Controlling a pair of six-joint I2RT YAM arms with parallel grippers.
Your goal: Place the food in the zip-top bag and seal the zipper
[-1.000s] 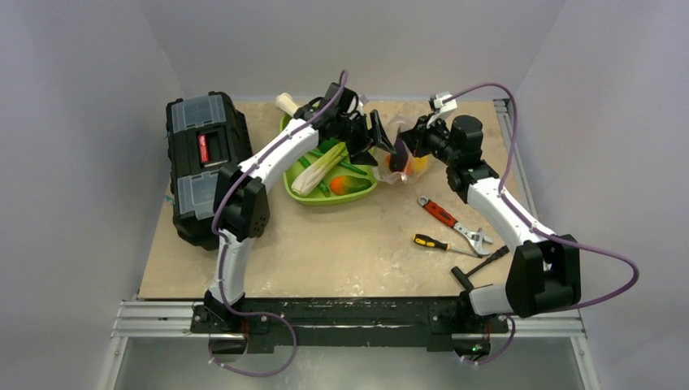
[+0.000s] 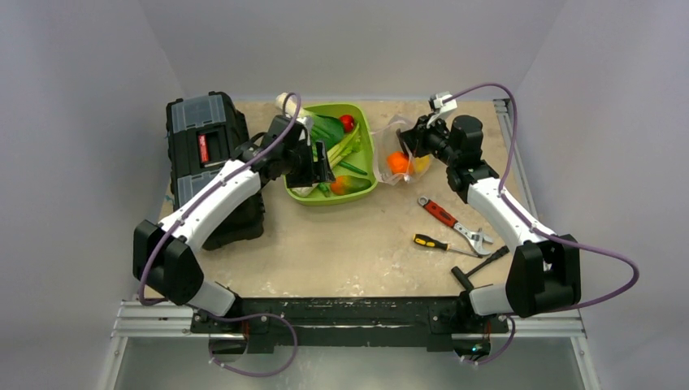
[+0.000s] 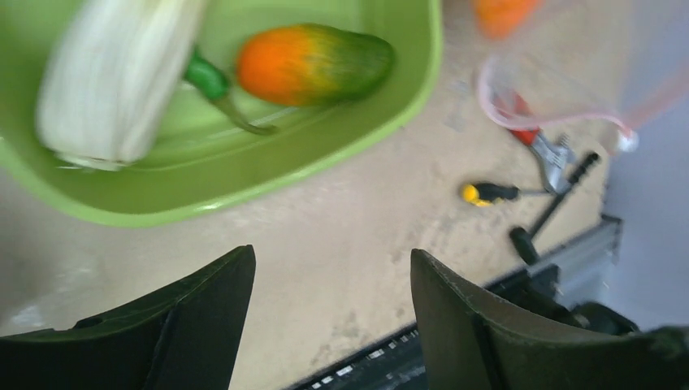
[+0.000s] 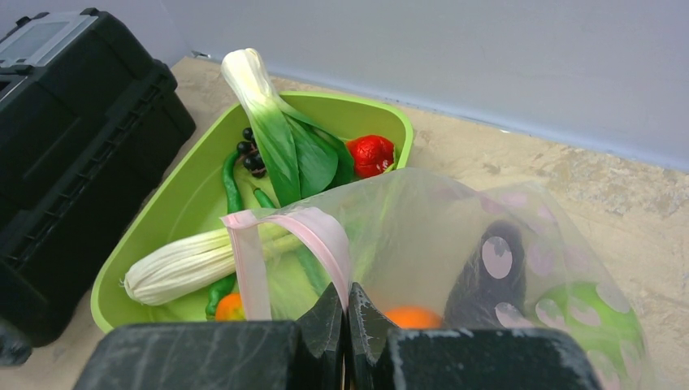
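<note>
A clear zip top bag (image 4: 422, 219) with a pink-white zipper strip (image 4: 313, 227) hangs from my right gripper, which is shut on its rim. Inside the bag are an orange item (image 4: 413, 317), a dark purple item (image 4: 490, 276) and a green item (image 4: 589, 313). My left gripper stands open and empty above the green basin (image 2: 329, 201). That basin holds leek-like stalks (image 4: 280, 130), a red pepper (image 4: 372, 154), dark grapes (image 4: 251, 153), a pale celery-like bunch (image 4: 183, 266), green chillies (image 3: 209, 80) and an orange-green papaya (image 3: 313, 65).
A black toolbox (image 2: 213, 154) stands left of the basin. To the right lie a red-handled wrench (image 2: 439, 213), a yellow-black screwdriver (image 2: 431, 242) and a hammer (image 2: 479, 269). The table's front middle is clear.
My left gripper has pulled back from the bag's mouth, leftward over the basin. The dark purple item once at its fingers now lies in the bag. My right arm has kept still.
</note>
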